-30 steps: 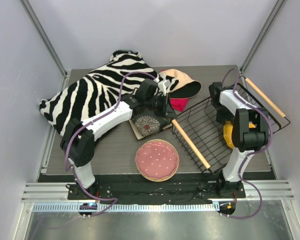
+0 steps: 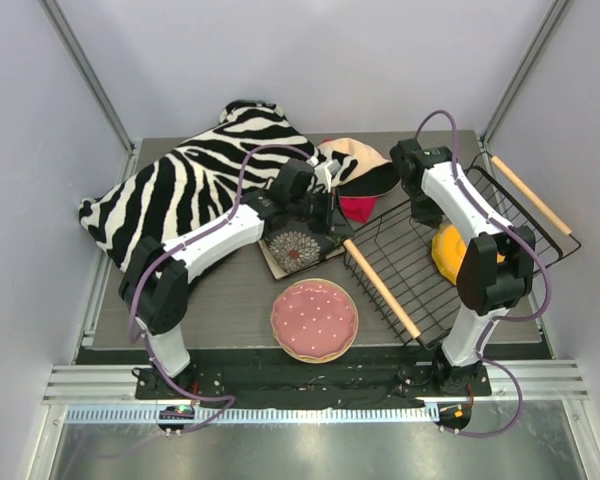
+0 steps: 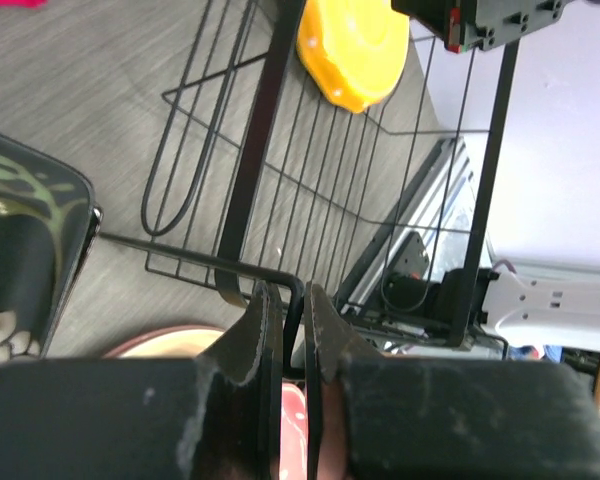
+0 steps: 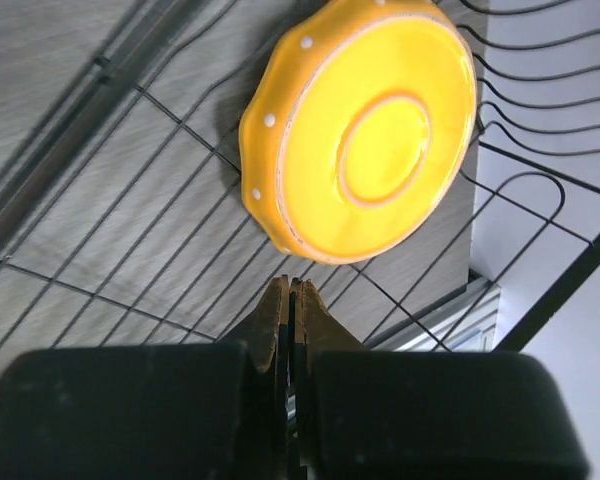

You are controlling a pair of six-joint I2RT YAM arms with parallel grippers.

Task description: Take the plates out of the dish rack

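The black wire dish rack (image 2: 410, 280) holds a yellow plate (image 2: 448, 255), which my right wrist view shows from its back (image 4: 355, 140), tilted in the wires. My right gripper is shut just below that plate, nothing between its fingers. My left gripper is shut on the rack's black wire frame at the rack's left end, beside a dark patterned square plate (image 2: 295, 243). A pink dotted plate (image 2: 314, 320) lies on the table in front of the rack.
A zebra-striped cloth (image 2: 150, 200) covers the back left. Beige and red items (image 2: 358, 208) lie behind the rack. Bare table (image 2: 220, 310) shows at the front left.
My right arm has risen and moved left and back from over the yellow plate, uncovering more of it. My right gripper closed but missed the yellow plate, which is still in the dish rack. The left arm is unchanged.
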